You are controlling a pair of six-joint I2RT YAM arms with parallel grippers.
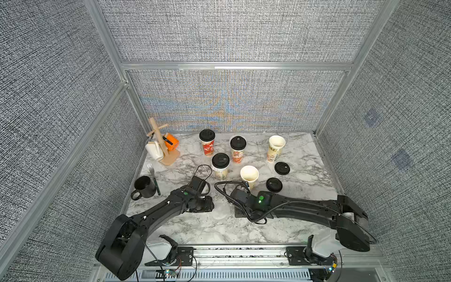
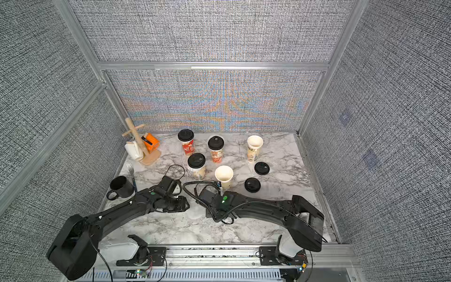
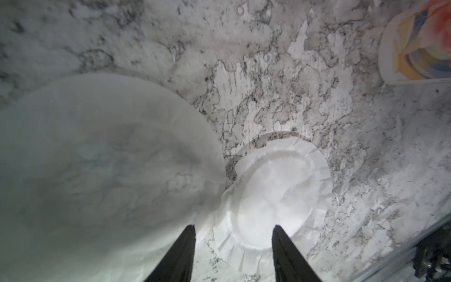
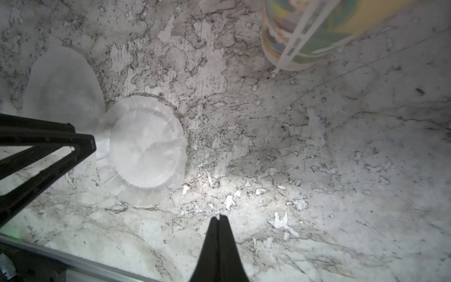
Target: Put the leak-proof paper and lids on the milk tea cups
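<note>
In the left wrist view, a white crinkled-edge paper (image 3: pixel 277 197) lies on the marble table, partly behind the fingers of my left gripper. Those fingers stand apart, nothing visibly clasped between them. A larger-looking pale sheet (image 3: pixel 108 174) fills the left of that view; its edge meets the crinkled paper. The right wrist view shows the crinkled paper (image 4: pixel 148 145) and a greyish sheet (image 4: pixel 63 89) beside the left gripper's finger (image 4: pixel 79 143). My right gripper is shut, bare, over table to the right of the paper. Two open cream cups (image 1: pixel 249 174) stand upright.
Three black-lidded cups (image 1: pixel 220 162) stand behind the arms. Black lids (image 1: pixel 274 184) lie at right. A mug (image 1: pixel 144 187), fork (image 1: pixel 153 177) and wooden rack (image 1: pixel 164 152) occupy the left. The front table is clear except for the pale papers.
</note>
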